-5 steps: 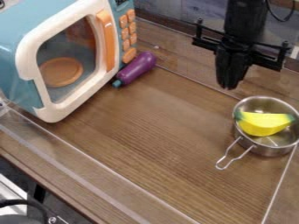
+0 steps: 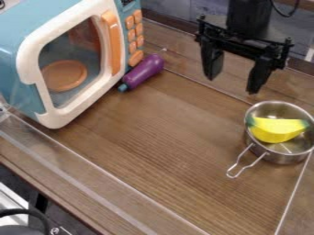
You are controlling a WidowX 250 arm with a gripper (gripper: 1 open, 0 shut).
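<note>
My black gripper (image 2: 236, 71) hangs open over the back right of the wooden table, its two fingers apart with nothing visible between them. In front of it and to the right, a yellow banana-like item (image 2: 277, 130) lies in a metal pot (image 2: 297, 151) with a wire handle. A purple eggplant-like item (image 2: 142, 72) lies to the gripper's left, beside a blue and white toy microwave (image 2: 50, 103) with an open window and a round tan plate inside.
The middle and front of the wooden table (image 2: 153, 161) are clear. The microwave fills the back left, and a dark cable runs at the bottom left corner.
The gripper was at about the same height one second ago with its fingers together; its fingers are now apart. The objects on the table have not visibly moved.
</note>
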